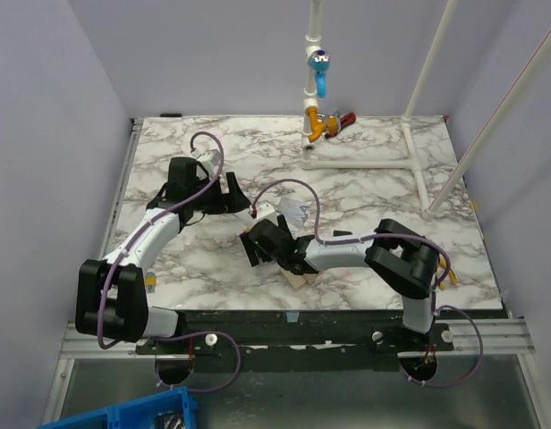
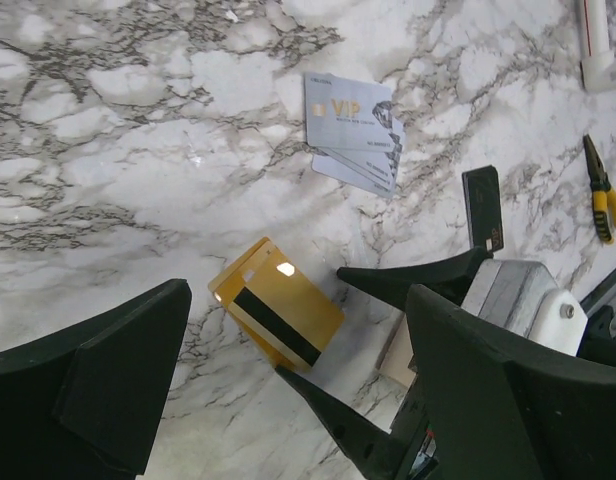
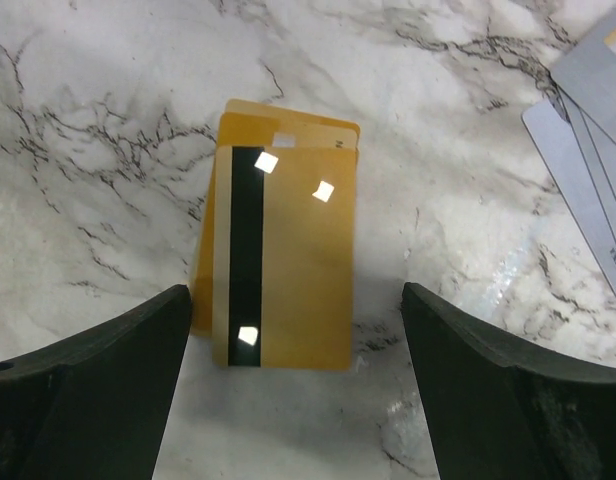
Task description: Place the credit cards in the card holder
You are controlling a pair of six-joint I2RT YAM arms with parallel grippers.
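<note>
Three gold cards [image 3: 283, 260] lie overlapped on the marble table. My right gripper [image 1: 256, 248] is open over them, its fingers either side in the right wrist view; in the left wrist view its black fingertips flank the same cards [image 2: 283, 315]. Silver VIP cards [image 2: 348, 120] lie fanned out beside them, a black card [image 2: 482, 208] farther right. My left gripper [image 1: 232, 195] hangs open up and left of the gold cards. A beige block [image 1: 295, 277], perhaps the holder, is mostly hidden under the right arm.
A white pipe frame [image 1: 365, 164] with valves stands at the back right. Yellow-handled pliers [image 2: 606, 200] lie at the right. The left back of the table [image 1: 168, 134] is clear. A blue bin [image 1: 150, 407] sits below the front edge.
</note>
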